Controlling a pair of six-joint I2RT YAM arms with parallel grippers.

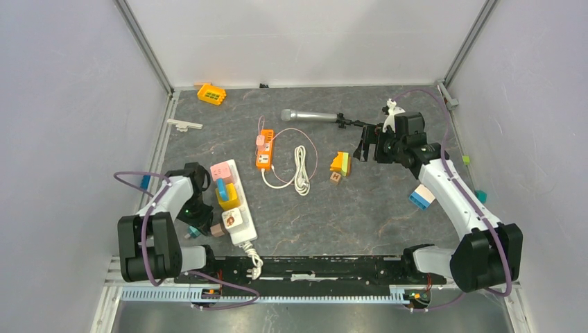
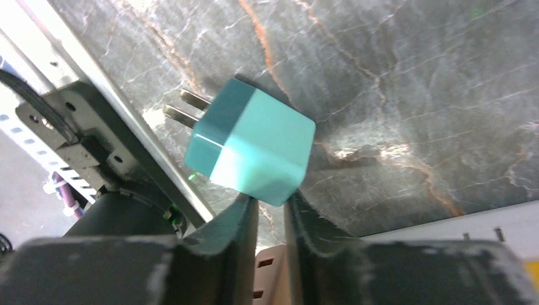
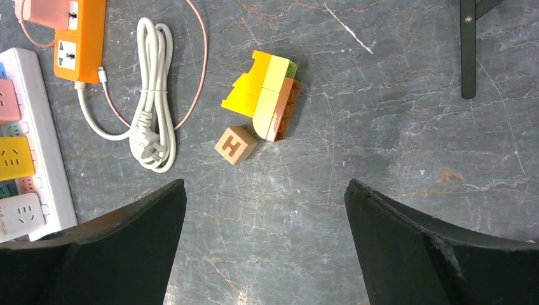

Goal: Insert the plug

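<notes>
A teal plug (image 2: 264,143) lies tilted in the left wrist view, its two metal prongs pointing to the upper left. In the top view it shows just below my left gripper (image 1: 203,227). Close together, with a narrow gap between them, the left fingertips meet the near corner of the plug; whether they grip it cannot be told. A white power strip (image 1: 244,201) carrying pink, yellow and white plugs stands right beside the left gripper. Over on the right side, my right gripper is open above bare table, nothing between its fingers.
A brown block (image 1: 218,230) sits between the teal plug and the strip. An orange strip (image 1: 265,149) with a coiled white cable (image 1: 300,170), toy blocks (image 1: 340,164) and a microphone (image 1: 308,116) occupy the middle and back. The front middle is clear.
</notes>
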